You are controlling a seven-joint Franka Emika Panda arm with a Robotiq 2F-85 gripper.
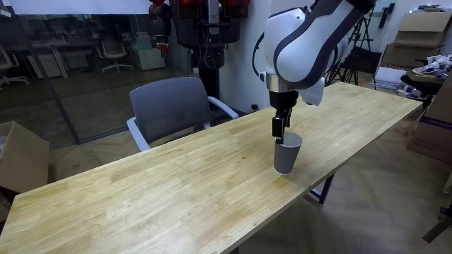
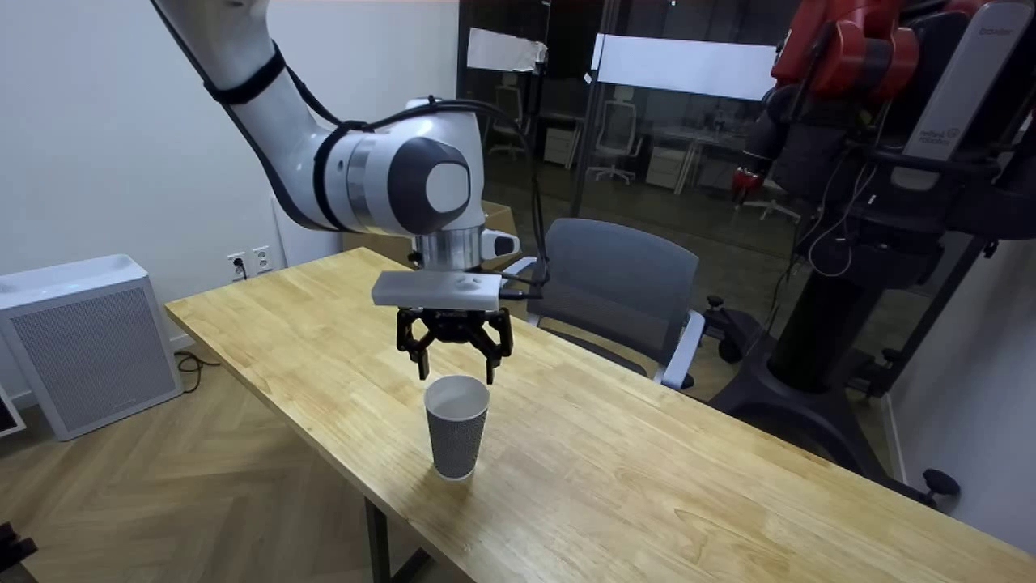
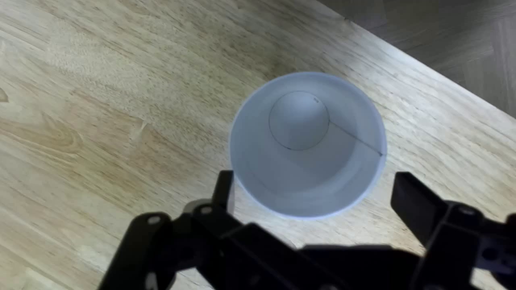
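Observation:
A grey paper cup (image 1: 288,157) with a ribbed outside stands upright on the wooden table, close to its edge. Looking down in the wrist view, I see into the cup (image 3: 309,164): nothing lies in it. My gripper (image 2: 457,377) is open, its black fingers spread apart. In exterior view 2 the fingertips are about level with the cup's rim or a little above it, behind the cup (image 2: 456,437). From the wrist, the gripper shows its left finger at the rim's lower left and the right finger clear of the rim. Nothing is gripped.
The table (image 1: 169,190) is otherwise bare, with wide free room along its length. An office chair (image 1: 171,110) stands at its far side. Close by the cup, the table edge drops to the floor (image 3: 454,48).

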